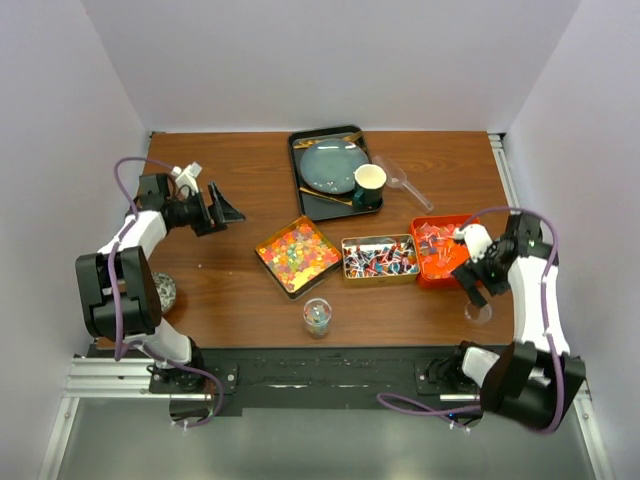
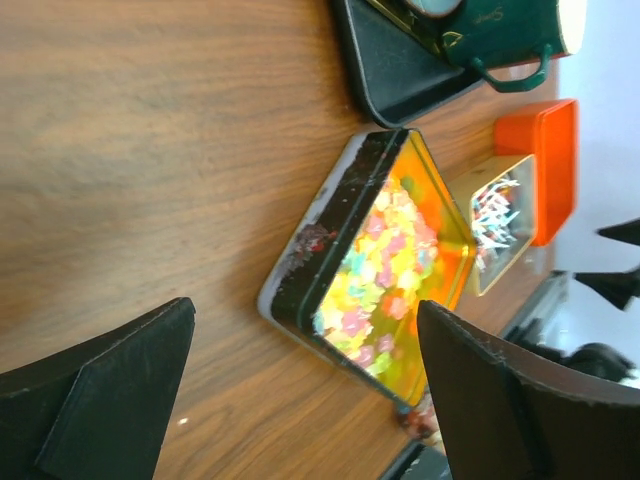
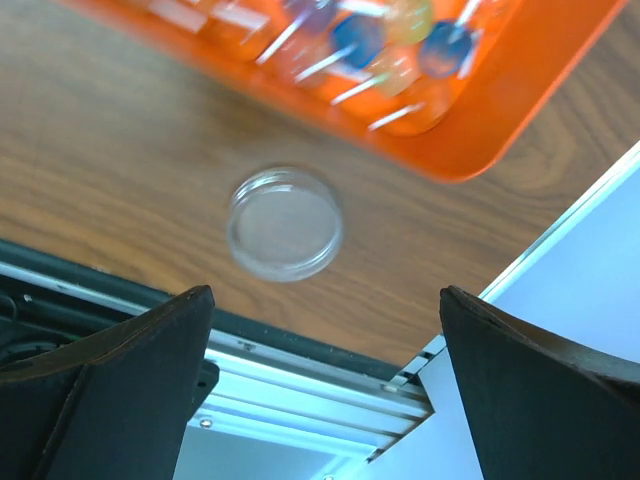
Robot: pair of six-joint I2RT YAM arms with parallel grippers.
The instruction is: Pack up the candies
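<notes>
Gummy candies (image 1: 299, 252) fill a dark-edged tray in the middle of the table. Right of it is a tin (image 1: 352, 281) of small red and blue pieces on white sticks, then an orange bin (image 1: 483, 240) holding lollipops (image 3: 362, 40). A clear jar (image 1: 317, 316) with something pale inside stands near the front edge. A round clear lid (image 3: 284, 224) lies flat on the wood, in front of the orange bin. Above and behind that lid, my right gripper (image 1: 470, 284) hangs open and empty. My left gripper (image 1: 229, 208) is open over bare table, left of the gummy tray (image 2: 330, 215), nothing between its fingers.
A black tray (image 1: 340, 209) at the back carries a grey plate (image 1: 334, 165) and a green mug (image 1: 369, 184). Beside it lies a clear scoop (image 1: 403, 184). A patterned round object (image 1: 164, 291) sits at the left front. The left table area is clear except for the patterned round object at its front.
</notes>
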